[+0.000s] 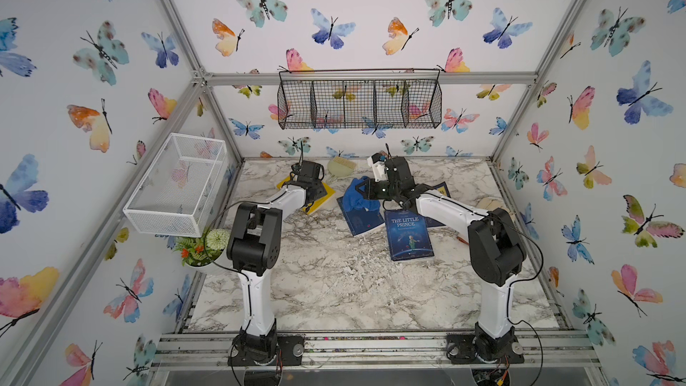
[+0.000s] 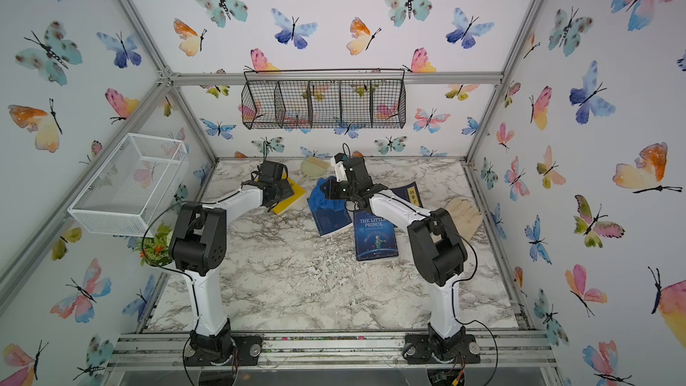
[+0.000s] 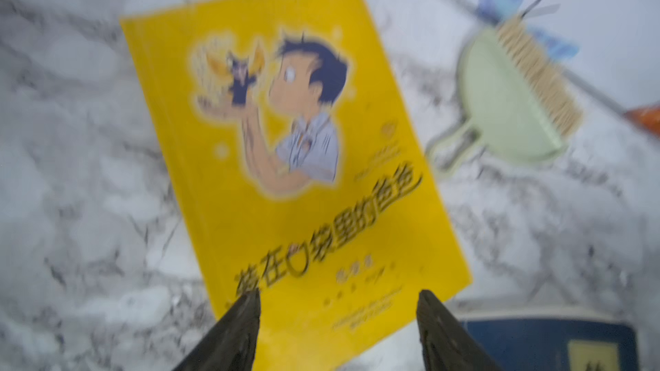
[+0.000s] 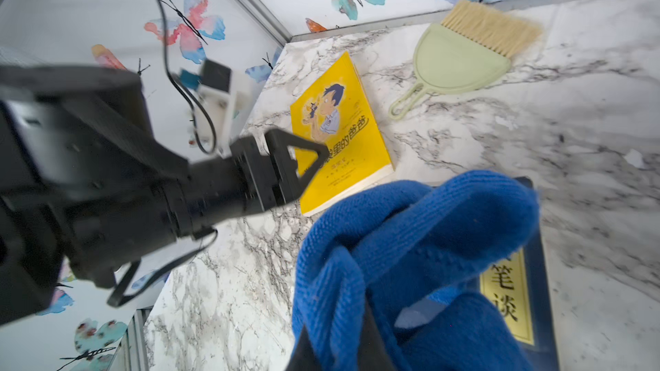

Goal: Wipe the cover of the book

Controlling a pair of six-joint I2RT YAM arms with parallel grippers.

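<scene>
A blue cloth [image 4: 412, 233] hangs bunched from my right gripper [image 1: 373, 189], which is shut on it above a dark blue book [image 1: 363, 221]. That book's yellow title label [image 4: 507, 295] shows past the cloth in the right wrist view. The yellow book [image 3: 295, 165] lies flat under my left gripper, its cover bare, with a boy drawn on it. The left fingers [image 3: 237, 329] stand apart with only the cover in sight behind them. In the top views the left arm hides part of the yellow book.
A pale green dustpan with a brush [image 4: 460, 58] lies at the back. The Little Prince book [image 1: 408, 236] and another dark book [image 2: 408, 193] lie to the right, by a beige glove [image 2: 463, 218]. A white basket [image 1: 164, 207] stands left. The front middle is clear apart from scattered bits.
</scene>
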